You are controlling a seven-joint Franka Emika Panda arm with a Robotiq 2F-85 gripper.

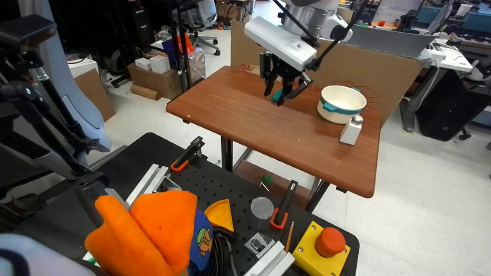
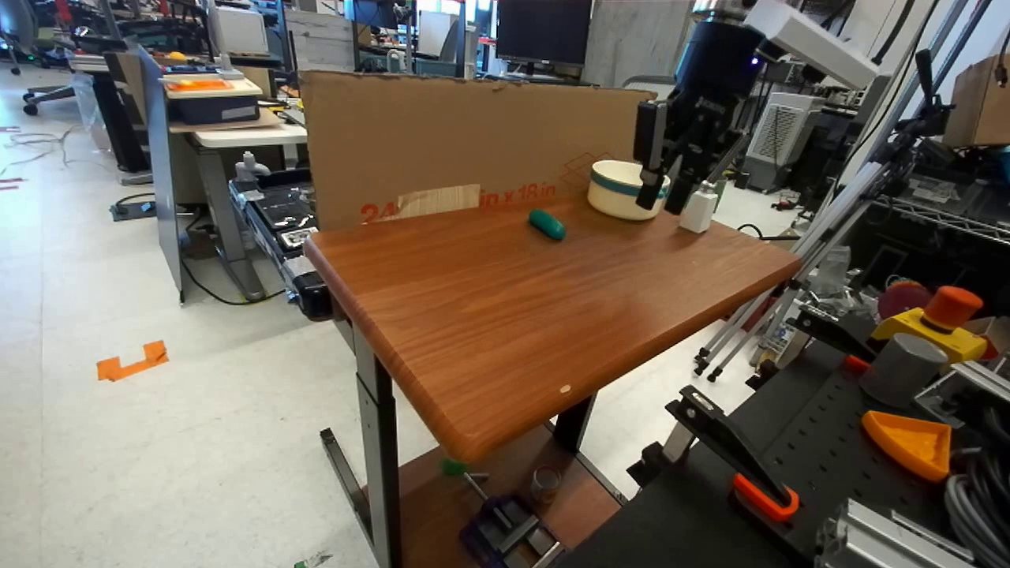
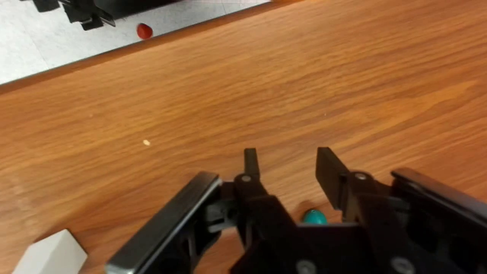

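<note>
My gripper is open above the table, its two fingers apart with bare wood and part of a green object showing between them. In the wrist view, a small red object (image 3: 144,31) appears just beyond the table's edge, against the pale floor. A green rounded object (image 2: 546,224) lies on the table near the cardboard; the gripper partly hides it in exterior view 1. The cream pot with a teal band (image 1: 341,105) stands at the back right. Beside it is a white block-shaped container with a grey top (image 1: 351,130).
The wooden table (image 1: 257,124) is clear across its middle and front. A cardboard sheet (image 2: 454,142) stands along its back edge. The black pegboard bench (image 1: 209,184), holding clamps and a yellow-and-red button box (image 1: 322,250), is in front.
</note>
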